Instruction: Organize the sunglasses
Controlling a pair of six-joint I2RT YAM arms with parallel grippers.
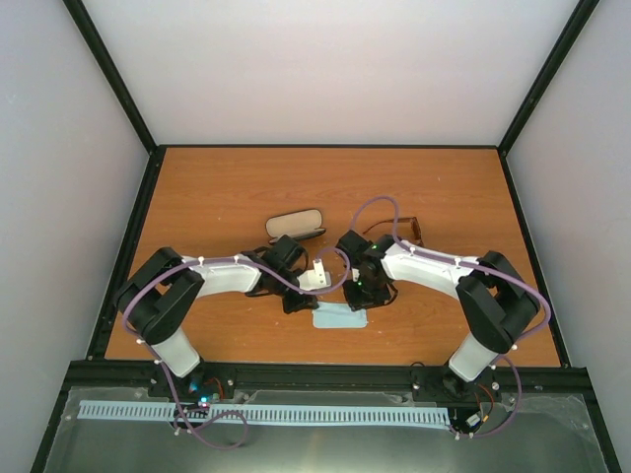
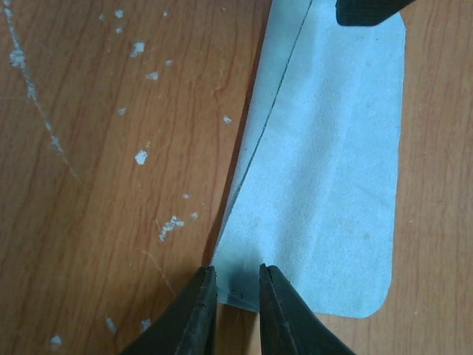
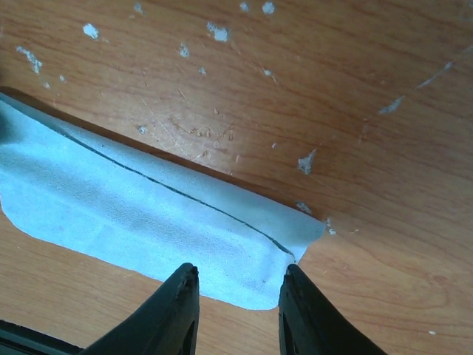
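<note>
A light blue cloth [image 1: 338, 316] lies folded on the table between my two grippers, with a long crease along one side [image 2: 318, 185] [image 3: 148, 207]. My left gripper is over one end of it, its fingertips part open at the cloth's edge. My right gripper is over the other end, fingers apart, one tip at the cloth's corner. An open glasses case [image 1: 294, 221] lies behind the left gripper. Brown sunglasses [image 1: 414, 230] lie behind the right arm, partly hidden in the top view.
The back of the wooden table [image 1: 325, 172] is clear, as are its side areas beyond the arms. A dark frame edge runs along the front. Purple cables loop over both arms.
</note>
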